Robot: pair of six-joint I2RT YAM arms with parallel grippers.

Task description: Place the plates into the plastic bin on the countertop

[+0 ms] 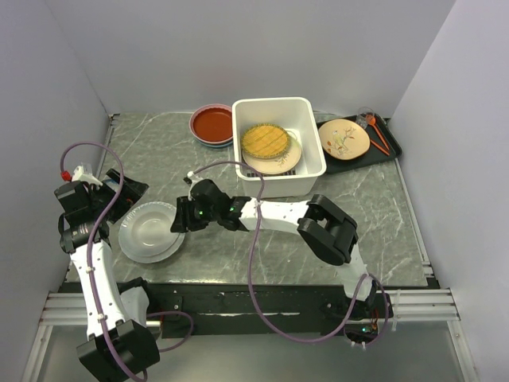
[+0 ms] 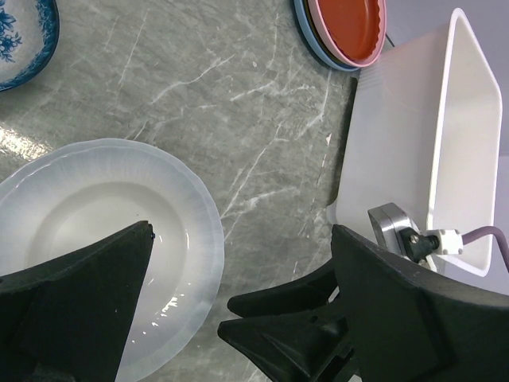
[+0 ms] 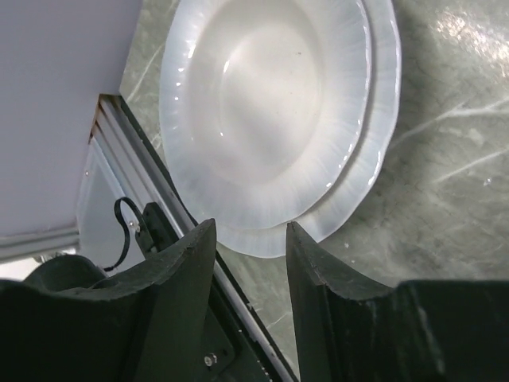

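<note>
Two stacked white translucent plates [image 1: 145, 231] lie at the counter's front left, their offset rims clear in the right wrist view [image 3: 254, 103]. My right gripper [image 1: 181, 215] hangs at their right edge, fingers apart with nothing between them. My left gripper stands open at upper left of the plates, empty. The white plastic bin [image 1: 278, 185] at the back holds a cream plate [image 1: 277, 165] with a yellow pie-like dish [image 1: 266, 140].
Red, pink and blue plates [image 1: 213, 125] are stacked left of the bin. A dark tray [image 1: 383, 151] with a floral plate and orange utensils sits at back right. A blue-patterned dish [image 2: 32, 48] shows in the left wrist view. The right counter is otherwise clear.
</note>
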